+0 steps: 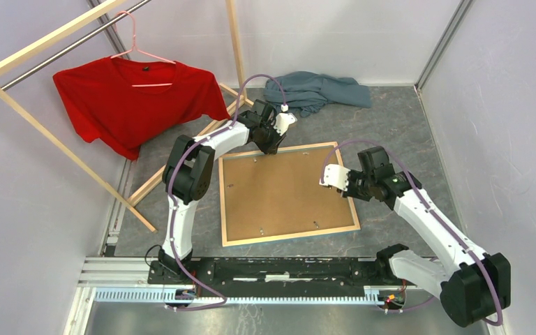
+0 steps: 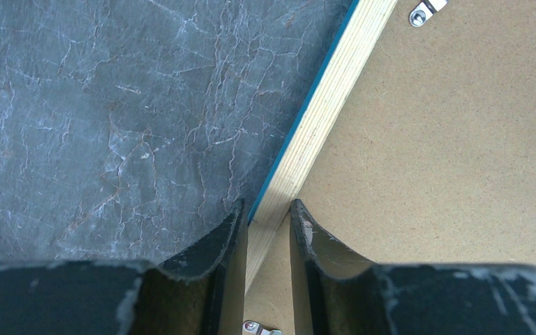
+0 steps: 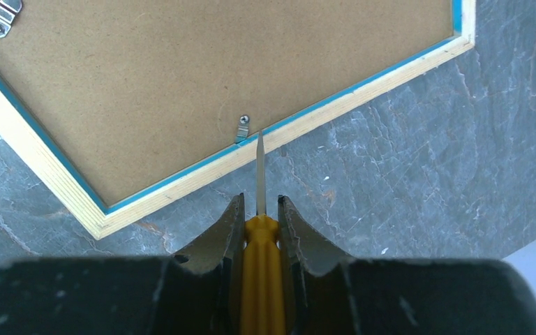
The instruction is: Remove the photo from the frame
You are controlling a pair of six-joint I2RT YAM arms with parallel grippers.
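Note:
The picture frame [image 1: 222, 209] lies back side up on the floor, a pale wooden border around a brown backing board [image 1: 286, 192]. Small metal clips [image 1: 315, 225] sit along the board's edges. At the far edge, my left gripper is shut on the wooden frame bar [image 2: 314, 118]. My right gripper is shut on a screwdriver with a yellow handle [image 3: 262, 279]. Its thin shaft [image 3: 260, 174] points at the frame's right-hand bar, the tip close beside a clip [image 3: 243, 129]; whether they touch, I cannot tell. The photo itself is hidden beneath the board.
A red shirt [image 1: 143, 98] hangs from a wooden rack [image 1: 42, 42] at the left, its foot near the frame. Crumpled blue-grey cloth [image 1: 317, 91] lies at the back. Grey floor [image 1: 391, 115] is clear between cloth and right wall.

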